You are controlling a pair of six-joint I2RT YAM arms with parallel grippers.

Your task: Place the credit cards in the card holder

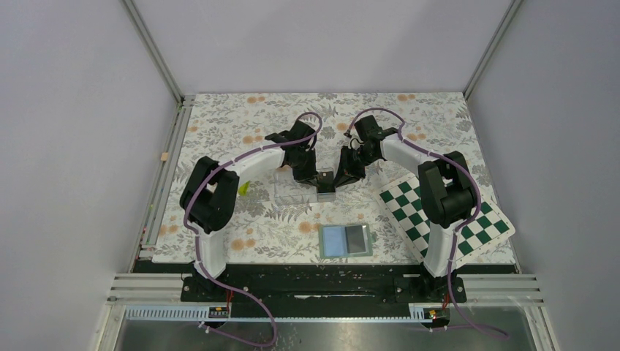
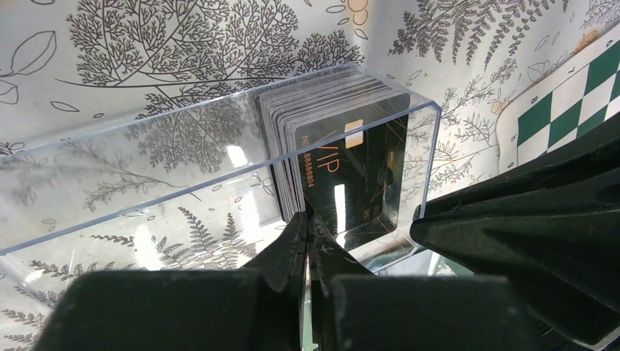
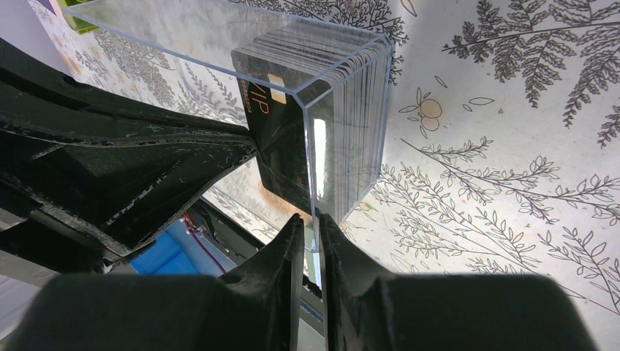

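In the left wrist view, black credit cards (image 2: 351,172) stand as a tight stack at the right end of a long clear box (image 2: 212,175). The front card reads VIP and has a gold chip. My left gripper is shut with its tips at the front card's left edge; no card shows between them. At the box's end wall, my right gripper is shut on the clear box, the wall's edge running between its fingers. Toward the front of the table lies a flat open card holder (image 1: 346,240), one side light blue, the other dark grey.
A green-and-white checkered board (image 1: 417,219) lies under and beside the right arm. Left of the box is a small yellow-green object (image 1: 243,188). Free patterned cloth separates the box from the holder. Both grippers stand close together.
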